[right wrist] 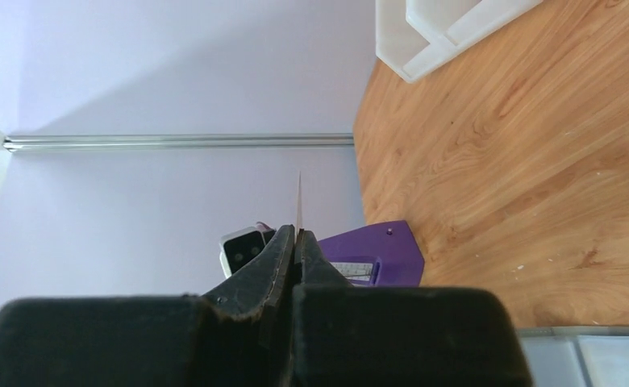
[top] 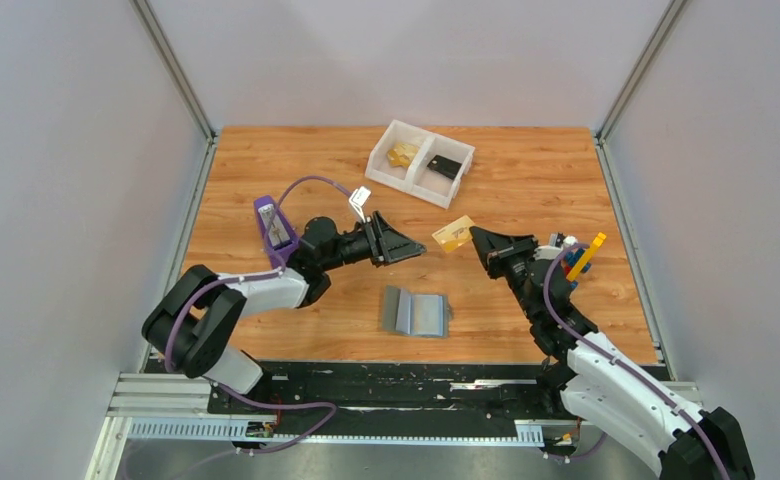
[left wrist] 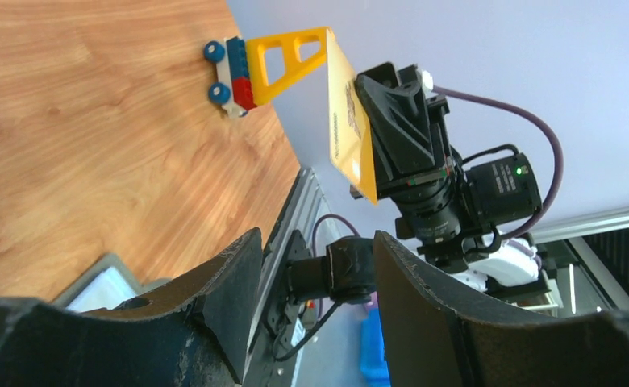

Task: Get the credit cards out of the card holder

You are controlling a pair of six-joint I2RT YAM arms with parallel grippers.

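A yellow credit card (top: pixel 454 234) is pinched at one end in my right gripper (top: pixel 474 235), raised over the middle of the table. In the left wrist view that card (left wrist: pixel 350 121) stands nearly upright, and the right wrist view shows it edge-on as a thin sliver (right wrist: pixel 299 201) above the closed fingertips. To the card's left, my left gripper (top: pixel 418 248) points toward it with parted fingers (left wrist: pixel 243 282) and nothing between them. The grey card holder (top: pixel 416 312) lies spread open near the front edge, its clear sleeves facing up.
At the back stands a white two-part tray (top: pixel 411 135) with yellow cards (top: pixel 402 154) on one side and a black item (top: pixel 444 166) on the other. A purple object (top: pixel 276 232) sits left; a toy truck (left wrist: pixel 231 76) is right.
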